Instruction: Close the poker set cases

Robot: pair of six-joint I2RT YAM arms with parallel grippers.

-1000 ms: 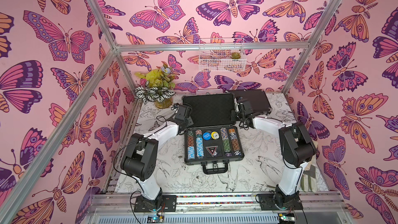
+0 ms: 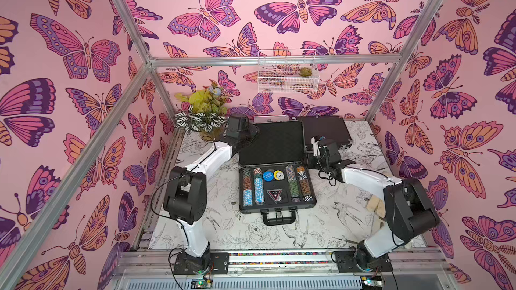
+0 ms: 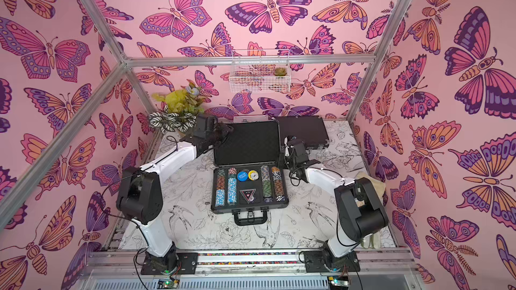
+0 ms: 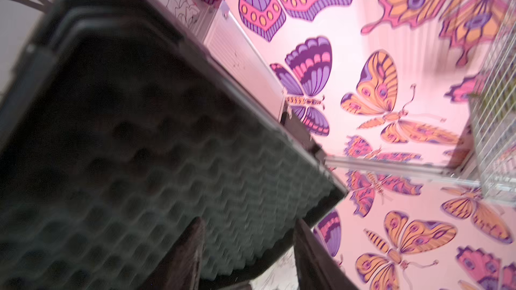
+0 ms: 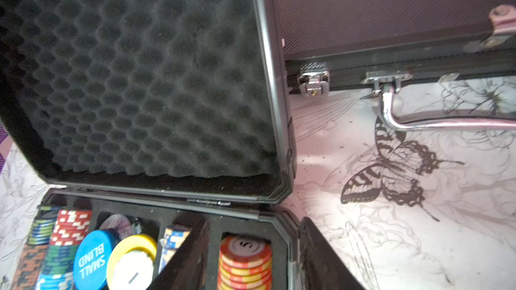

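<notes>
An open poker case (image 2: pixel 276 199) lies mid-table, its foam-lined lid (image 2: pixel 271 142) leaning back behind the base. Stacks of chips (image 5: pixel 245 260) fill its slots. Behind it to the right rests a second dark case (image 2: pixel 328 129), which looks shut. At the lid's upper left edge, my left gripper is open, fingers (image 4: pixel 185 252) apart with nothing held. My right gripper stands beside the lid's lower right corner, near the hinge line; its fingers (image 5: pixel 319 257) are apart, with red chips visible in the gap below. Contact with the lid cannot be made out.
A leafy potted plant (image 2: pixel 201 110) sits close to the left arm at the back left. A wire basket (image 2: pixel 287 83) hangs on the rear wall. A cloth (image 3: pixel 376 188) lies at the right table side. The front of the table is clear around the case handle (image 2: pixel 279 218).
My left gripper has moved back along the lid's left side toward its upper corner. The right gripper went a little right and forward, toward the hinge. The open case has stayed put.
</notes>
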